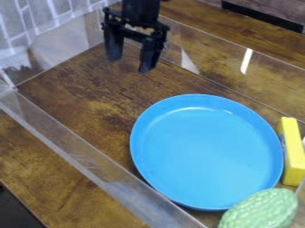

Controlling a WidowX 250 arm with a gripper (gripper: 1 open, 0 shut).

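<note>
The black robot gripper (132,48) hangs over the wooden floor near the back of the clear-walled bin, its two dark fingers apart with nothing visible between them. A round blue plate (206,151) fills the right front of the bin. At the right edge lies a yellow block (290,150), and a pale green textured object (259,215) sits at the lower right corner.
Clear walls (84,160) border the wooden work area on several sides. The wooden floor (89,98) left of the plate and below the gripper is bare.
</note>
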